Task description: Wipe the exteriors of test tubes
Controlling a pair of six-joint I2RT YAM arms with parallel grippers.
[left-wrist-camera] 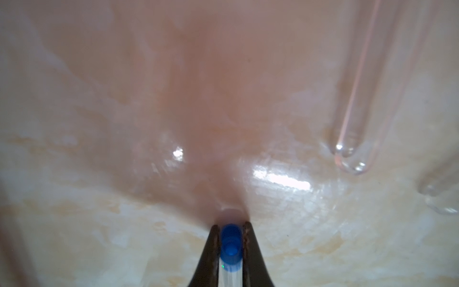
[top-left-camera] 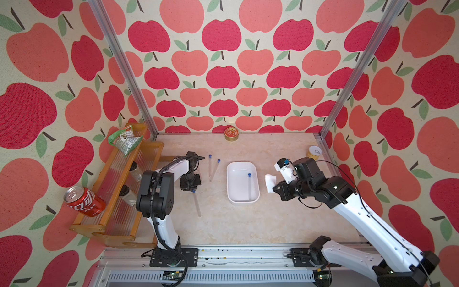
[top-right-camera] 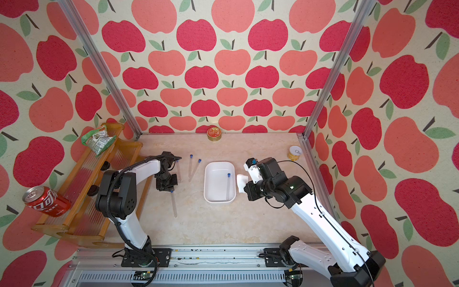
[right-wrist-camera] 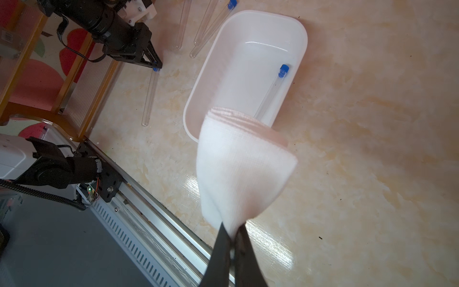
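Observation:
In the left wrist view my left gripper is shut on the blue cap of a test tube (left-wrist-camera: pixel 231 275), one finger on each side. Its clear body (right-wrist-camera: pixel 149 102) runs along the table toward the front edge in the right wrist view. My right gripper is shut on a folded white cloth (right-wrist-camera: pixel 243 167), which hangs just right of the white tray (top-left-camera: pixel 228 184). One blue-capped tube (right-wrist-camera: pixel 271 95) lies in that tray. More tubes lie on the table left of it, two with caps showing: one tube (top-left-camera: pixel 210 167) and a slanted tube (top-left-camera: pixel 215 168).
A wooden shelf (top-left-camera: pixel 107 201) with a red can (top-left-camera: pixel 85 201), a green bag (top-left-camera: pixel 125 139) and jars stands at the left. Tins stand at the back: a red-topped tin (top-left-camera: pixel 231 134) and a yellow tin (top-left-camera: pixel 313 152). The front of the table is clear.

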